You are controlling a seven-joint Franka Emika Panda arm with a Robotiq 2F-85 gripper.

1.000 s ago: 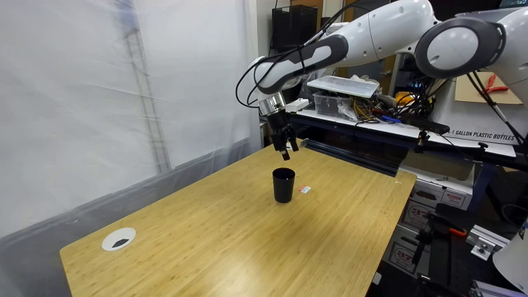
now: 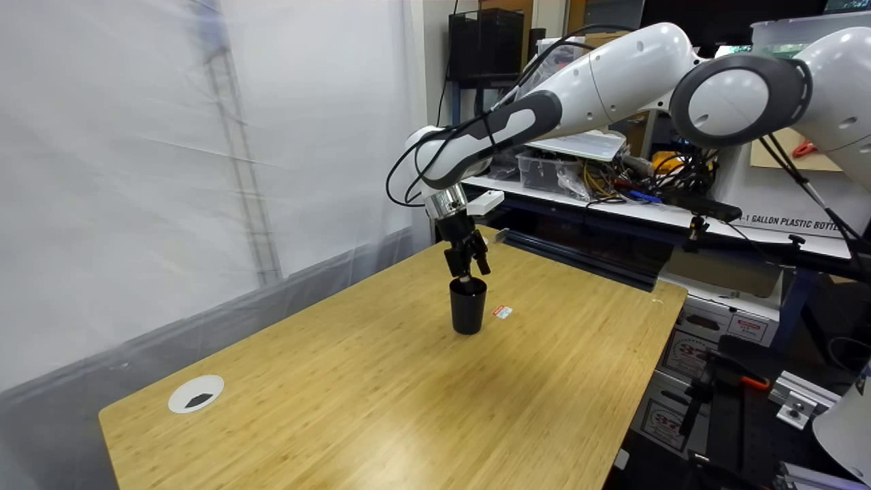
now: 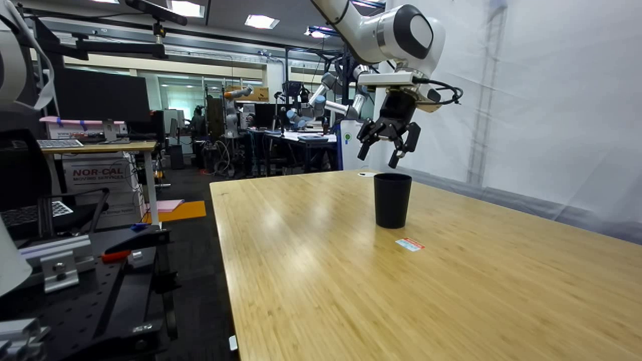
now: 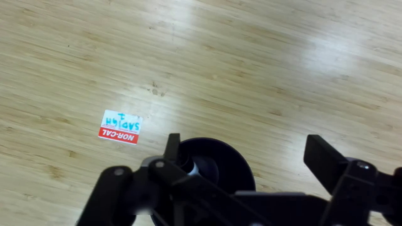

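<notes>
A black cup (image 2: 467, 312) stands upright on the wooden table; it also shows in exterior view 2, just below my gripper (image 3: 379, 157). In exterior view 1 my gripper (image 2: 471, 270) hangs over the cup's mouth, tilted, with its fingers spread. The wrist view has my gripper open wide, one finger over the cup (image 4: 241, 169) and the other beyond its rim. A small item with a pale part (image 4: 194, 169) shows at the cup's opening, partly hidden by a finger; what it is I cannot tell.
A red-and-white label (image 4: 119, 126) lies flat on the table beside the cup. At the table's far-left end in exterior view 1 is a round white cover (image 2: 196, 393). Most of the tabletop (image 2: 359, 392) is bare, with a plastic curtain (image 2: 204, 163) along one side.
My gripper's fingers have parted, and the arm has come slightly lower over the cup. A small pale item now shows at the cup's mouth. The cup has stayed in place.
</notes>
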